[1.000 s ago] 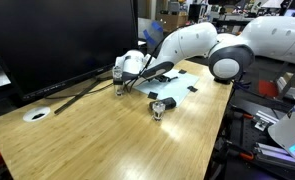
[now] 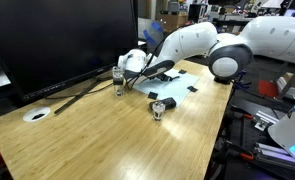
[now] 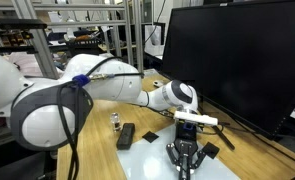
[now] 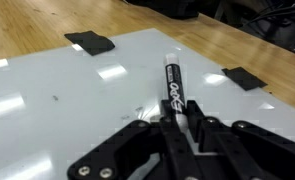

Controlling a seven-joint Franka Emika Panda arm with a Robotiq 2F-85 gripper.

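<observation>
My gripper is shut on a slim white marker (image 4: 174, 88) with dark EXPO lettering, which projects from between the dark fingers over a white board (image 4: 87, 94). In the wrist view, the marker's far end overlaps the board in the picture. Whether it touches the board, I cannot tell. In exterior view 2 the gripper (image 3: 185, 150) is above the board (image 3: 137, 160). From exterior view 1 the fingers are small and indistinct beside the board.
Two dark square patches (image 4: 90, 42) lie on the board. A black block (image 2: 163, 103) and a small patterned cup (image 2: 158, 112) stand in front of the board. Another cup (image 2: 118, 79) is near the monitor (image 2: 62, 45). The left of the table is clear.
The cups and black block have stayed in place.
</observation>
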